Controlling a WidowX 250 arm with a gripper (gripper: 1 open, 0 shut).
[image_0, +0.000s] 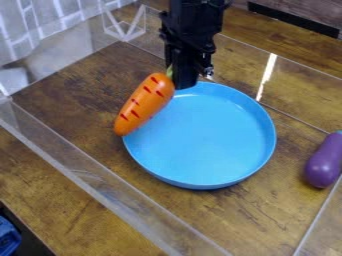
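The black gripper (183, 62) is at the upper middle, above the back rim of a round blue plate (201, 150). An orange toy carrot (142, 106) hangs tilted just below and left of the gripper, over the plate's left edge. Its top end is at the fingers, which partly hide it; they grip it.
A purple eggplant (323, 160) lies on the wooden surface at the right. A blue object (10, 238) is at the lower left edge. Transparent walls border the surface. The wood at the left is clear.
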